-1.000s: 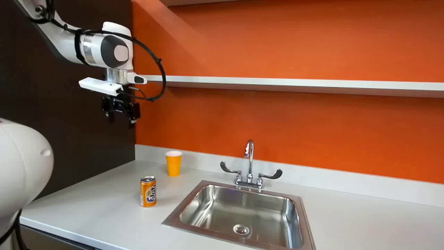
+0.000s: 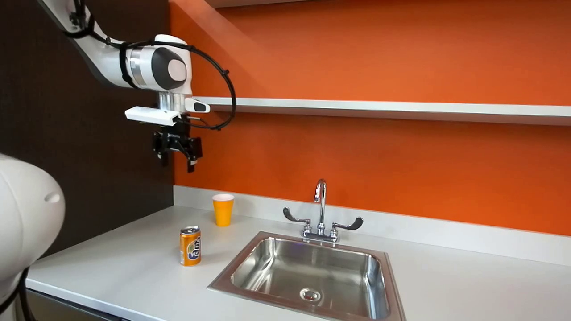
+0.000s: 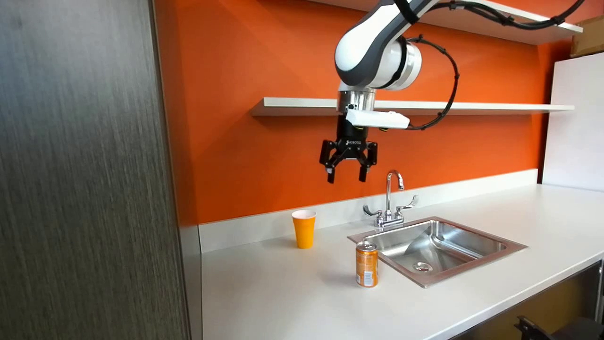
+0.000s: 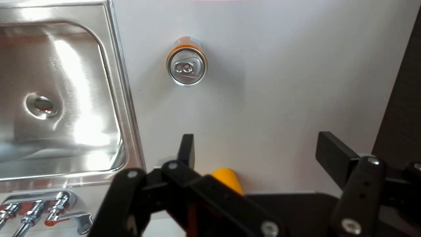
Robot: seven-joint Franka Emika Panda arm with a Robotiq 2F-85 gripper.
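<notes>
My gripper hangs high above the counter, its fingers spread wide with only air between them. Below it, an orange soda can stands upright on the counter, left of the sink. Closer to the back wall is a yellow cup, also upright, its white opening facing up. In the wrist view, the can appears above and clear of my fingers, while the cup is mostly hidden behind the gripper's black linkage.
A steel sink is set into the counter, with a tall faucet and two lever handles behind it. A white shelf runs along the orange wall near gripper height. One dark panel bounds the left side. Bare counter surrounds the can.
My arm and gripper have shifted to the right and slightly lower in exterior view 1. The gripper remains open; the can and cup stay in place.
</notes>
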